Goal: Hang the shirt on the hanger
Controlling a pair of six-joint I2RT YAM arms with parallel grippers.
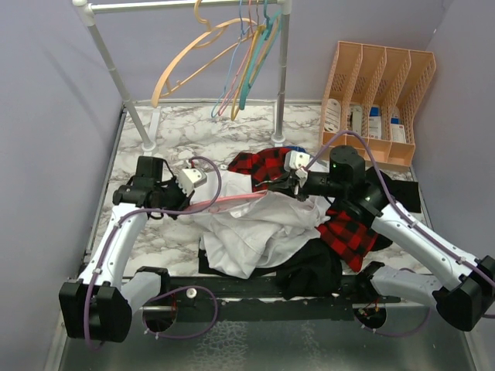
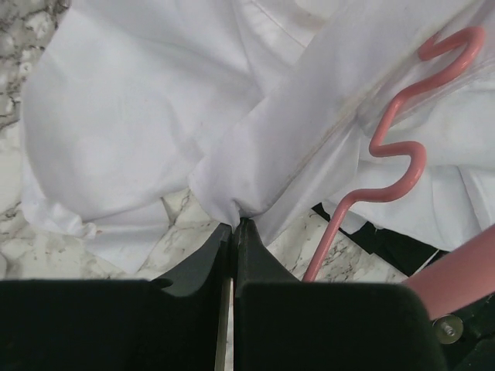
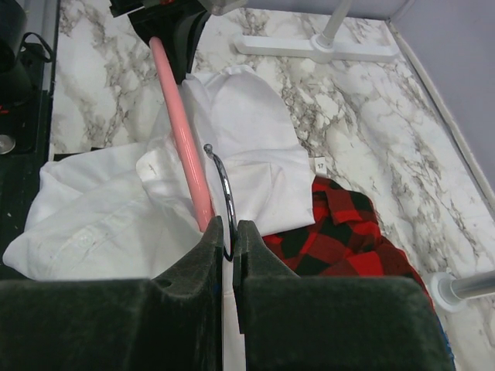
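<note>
The white shirt (image 1: 259, 232) lies rumpled in the middle, partly raised between my two arms. A pink hanger (image 1: 232, 201) stretches across it, one end near the left gripper and the other near the right. In the left wrist view, my left gripper is shut with a pinched edge of the shirt (image 2: 255, 162) at its tips; the hanger's wavy arm (image 2: 402, 147) passes to the right. My right gripper is shut on the dark metal hook (image 3: 222, 174) at its lower part. Beyond it the pink bar (image 3: 182, 131) runs toward the left arm, with shirt cloth around it.
Beneath and behind the shirt lie a red-black checked garment (image 1: 348, 236) and black cloth (image 1: 309, 270). Several hangers (image 1: 247, 69) hang from a white rack (image 1: 282, 77) at the back. A divided peach organiser (image 1: 367, 85) stands back right. Marble surface (image 1: 178, 131) is bare at back left.
</note>
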